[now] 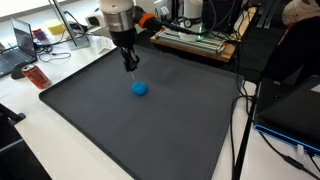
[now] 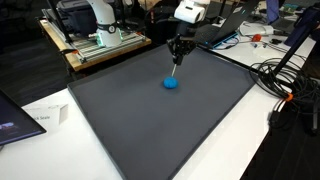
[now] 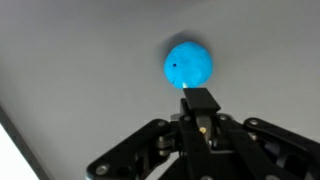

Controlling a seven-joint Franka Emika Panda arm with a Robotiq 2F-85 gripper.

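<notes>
A round blue object (image 1: 139,88) rests on the dark grey board, with a small dark spot on its top in the wrist view. My gripper (image 2: 177,59) points down just above and behind it, shut on a thin pale stick (image 2: 174,71). In the wrist view the stick's light tip (image 3: 184,86) appears against the near edge of the blue object (image 3: 188,62), in front of the shut fingers (image 3: 200,99). Whether the tip touches the object I cannot tell. The stick's upper part is hidden between the fingers.
The grey board (image 1: 150,125) is otherwise bare, with wide free room around the blue object. A red can (image 1: 36,76) stands by its left edge in exterior view 1. Black cables (image 2: 285,85) lie beyond the board in exterior view 2.
</notes>
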